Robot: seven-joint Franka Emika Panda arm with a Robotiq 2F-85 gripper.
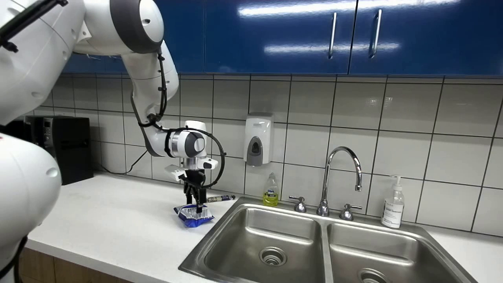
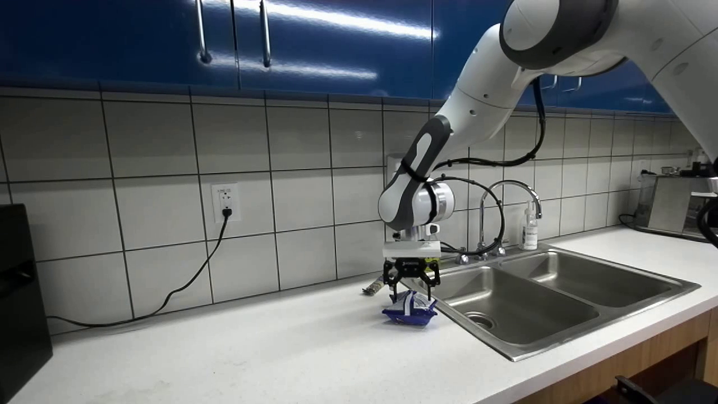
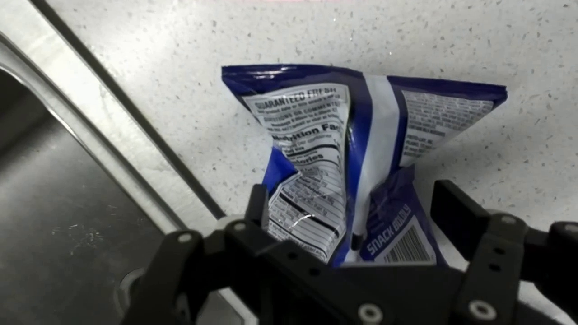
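Note:
A blue snack bag (image 3: 319, 162) with white printed panels lies on the white counter, left of the sink in exterior view 1. My gripper points down over it, fingers open. In the wrist view one finger (image 3: 257, 206) is at the bag's left side and the other finger (image 3: 458, 211) stands off its right side, with the bag's narrow middle between them. The gripper body hides the bag's near end. Exterior view 2 shows the fingertips low at the bag (image 2: 410, 311); whether they touch it I cannot tell.
The steel double sink (image 1: 324, 250) begins just right of the bag. Behind the gripper lies a patterned tube (image 1: 220, 198) near the wall. A yellow soap bottle (image 1: 271, 191) stands at the sink's back edge. Free counter (image 1: 108, 212) stretches to the left.

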